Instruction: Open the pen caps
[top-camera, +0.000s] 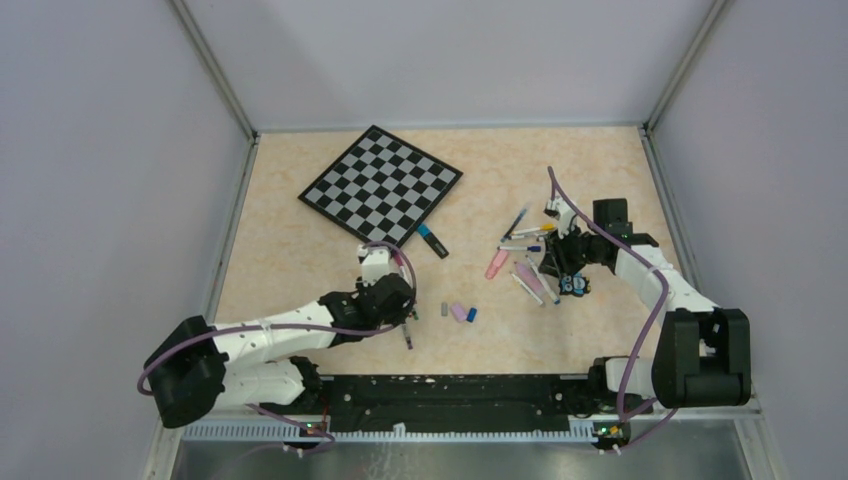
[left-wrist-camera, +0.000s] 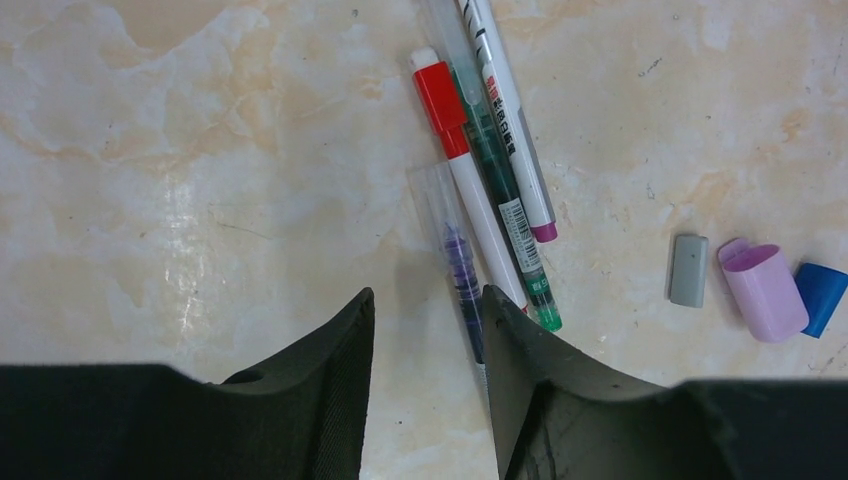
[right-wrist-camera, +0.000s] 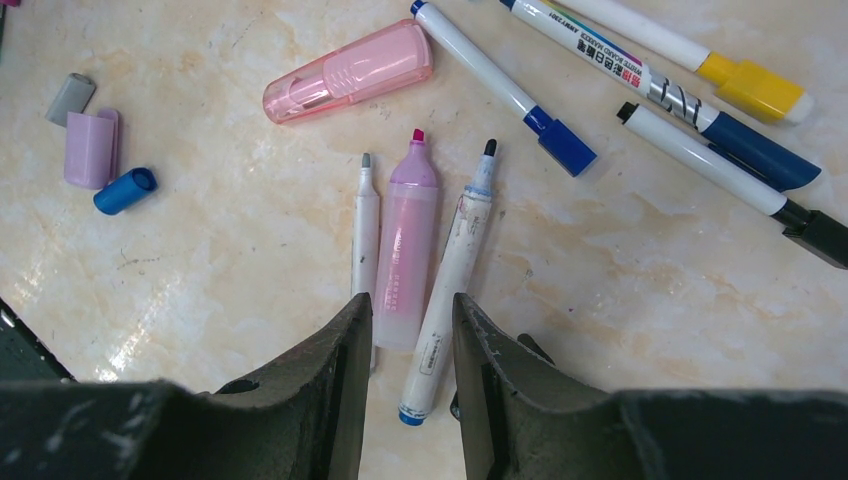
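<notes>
In the left wrist view, a purple pen with a clear cap (left-wrist-camera: 455, 245) lies beside a red-capped marker (left-wrist-camera: 442, 105), a green pen (left-wrist-camera: 500, 170) and a white pen with a purple end (left-wrist-camera: 508, 115). Above the table there, my left gripper is open and empty; its right finger partly hides the purple pen. The right wrist view shows a grey-tipped white pen (right-wrist-camera: 366, 230), a pink highlighter (right-wrist-camera: 405, 240) and a black-tipped white marker (right-wrist-camera: 455, 255), all with bare tips. Over their lower ends hangs my right gripper, open, with nothing gripped.
Three loose caps lie mid-table: grey (left-wrist-camera: 687, 270), pale purple (left-wrist-camera: 765, 290) and blue (left-wrist-camera: 820, 298). Capped markers, one blue (right-wrist-camera: 500, 80) and one yellow (right-wrist-camera: 750, 85), lie near a pink item with a see-through casing (right-wrist-camera: 350, 70). A checkerboard (top-camera: 382, 185) occupies the back left.
</notes>
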